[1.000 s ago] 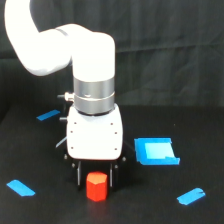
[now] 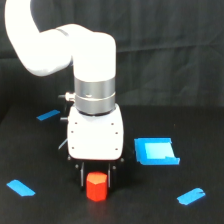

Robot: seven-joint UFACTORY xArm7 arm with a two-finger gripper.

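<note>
My white arm comes down from the upper left to a white gripper [image 2: 96, 172], which hangs over a small red-orange block [image 2: 97, 187] on the black table. Dark fingers flank the block at its upper sides; whether they touch it, I cannot tell.
A light blue open square [image 2: 157, 152] lies right of the gripper. Blue tape strips lie at the lower left [image 2: 21, 188], lower right [image 2: 191, 196] and back left [image 2: 48, 114]. The table around them is clear, with a dark backdrop behind.
The gripper has shifted very slightly, and its fingers appear a little closer in around the block.
</note>
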